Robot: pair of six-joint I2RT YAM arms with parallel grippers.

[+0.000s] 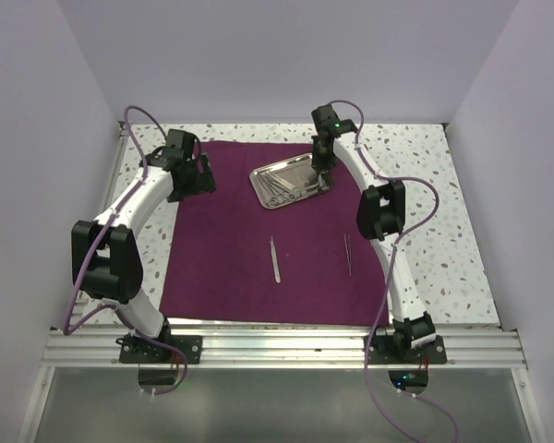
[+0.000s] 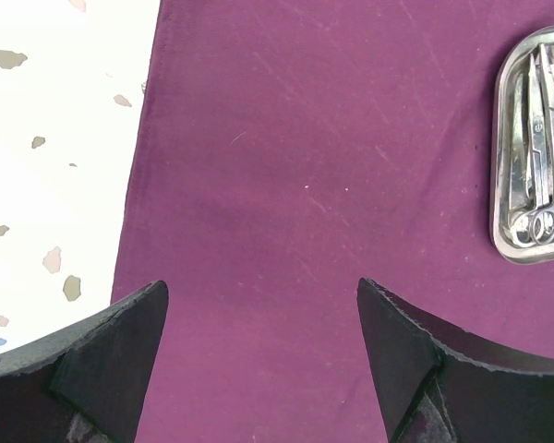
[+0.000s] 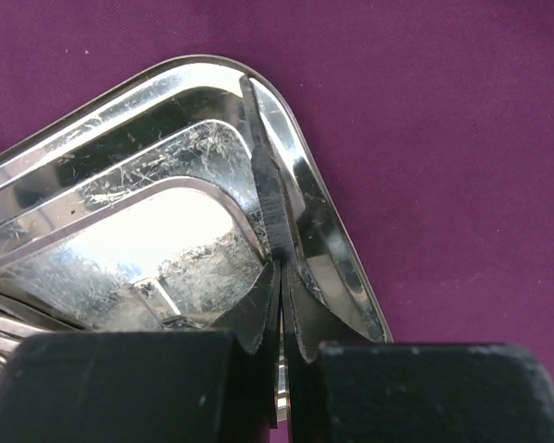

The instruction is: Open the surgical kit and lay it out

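Note:
The shiny metal tray [image 1: 256,187] rests on the purple cloth, with scissor-like instruments [image 3: 14,330] gathered at one side. Along the tray's right end lies a slim tool [image 3: 275,208] with a ribbed section. My right gripper is shut, its tips meeting over this tool; nothing shows clearly between them, and the tool's lower part is hidden. Over the cloth's upper left, my left gripper stands open and empty, well left of the tray. Lower on the cloth lie a slim pale instrument [image 1: 275,260] and a thin two-legged one [image 1: 348,255].
Purple cloth [image 1: 226,268] covers the middle of the table and has broad bare areas at the left and front. Speckled tabletop [image 1: 443,240] shows clear on the right. A metal rail [image 1: 286,341] runs along the front edge.

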